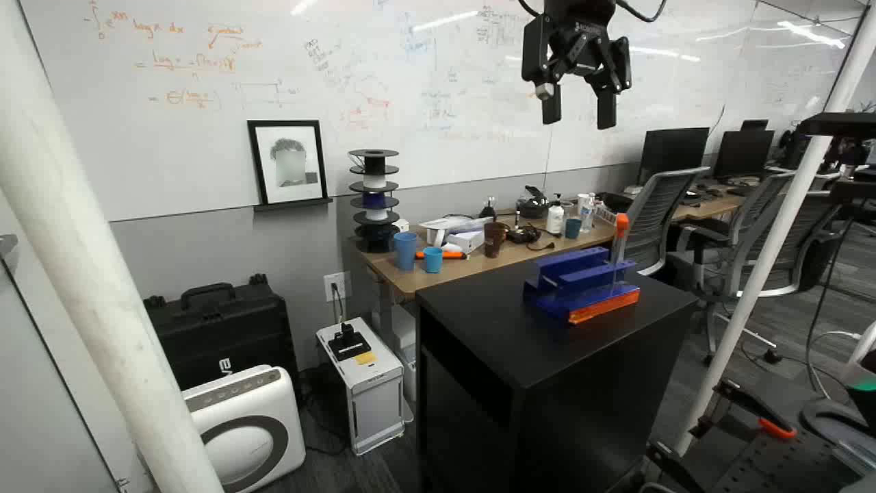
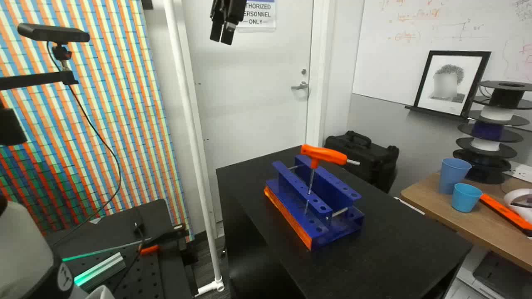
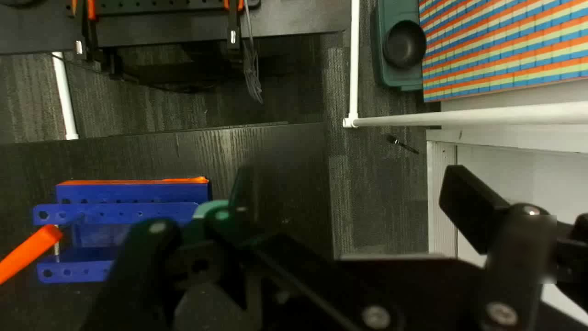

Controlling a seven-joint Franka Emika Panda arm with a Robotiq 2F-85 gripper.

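A blue rack with an orange lower edge rests on the black cabinet top. Standing upright in one of its holes is an orange T-handled tool, its metal shaft passing down through the rack. High above the cabinet, my gripper hangs open and empty, its two fingers apart. In the wrist view the rack and the orange handle lie at lower left, partly covered by the gripper's own body. Neither touches the gripper.
Bare black cabinet top surrounds the rack. A wooden desk beside it carries blue cups, a brown cup and a stack of spools. White poles rise around the workspace.
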